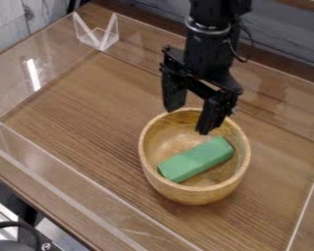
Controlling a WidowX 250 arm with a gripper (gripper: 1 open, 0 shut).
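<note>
My black gripper (196, 103) hangs just over the back rim of a yellow bowl (160, 162), its dark fingers pointing down and standing apart, open. A green rectangular block (195, 160) lies at a slant in the bowl, in front of the gripper and clear of it.
The bowl rests on a brown wooden table (75, 118). A clear plastic holder (97, 29) stands at the back left. The table's left part is bare; light edges run along the back and left sides.
</note>
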